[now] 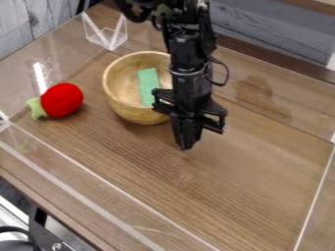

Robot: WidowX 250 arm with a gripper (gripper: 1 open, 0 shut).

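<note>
My black gripper (186,135) hangs low over the wooden table at the centre, at the front right edge of a wooden bowl (124,88). Its fingertips look shut, with nothing visible between them. A green block (148,81) is inside the bowl, partly behind the arm. A red ball-like object (62,99) lies left of the bowl, beside a small light green item (37,109).
A white wire-like holder (104,29) stands at the back left. The front and right of the table (229,196) are clear. A dark cable shows at the bottom left corner.
</note>
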